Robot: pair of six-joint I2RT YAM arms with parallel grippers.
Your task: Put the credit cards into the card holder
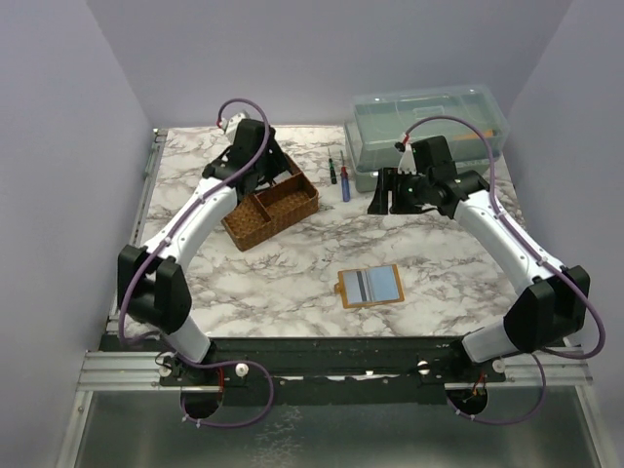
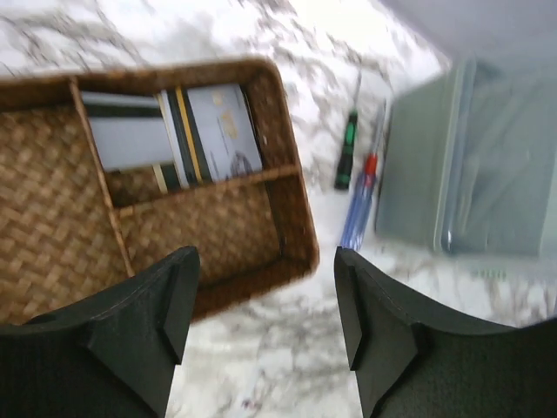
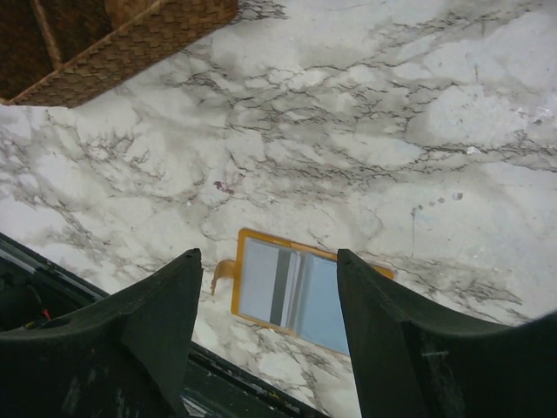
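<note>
The open card holder (image 1: 370, 286), edged in tan with pale panes and a dark stripe, lies flat at the table's front middle; the right wrist view shows its panes (image 3: 258, 277) too. Whether cards sit inside it I cannot tell. In the left wrist view, pale flat pieces that look like cards (image 2: 222, 131), some with dark bands, lie in the upper compartment of the woven basket (image 2: 200, 225). My left gripper is above the basket, its fingers apart and empty. My right gripper (image 1: 380, 202) hangs open over the table behind the holder.
Two screwdrivers, one green (image 1: 331, 169) and one blue-handled (image 1: 345, 183), lie right of the basket. A lidded translucent bin (image 1: 429, 132) fills the back right. Bare marble (image 1: 263, 292) lies left of the holder.
</note>
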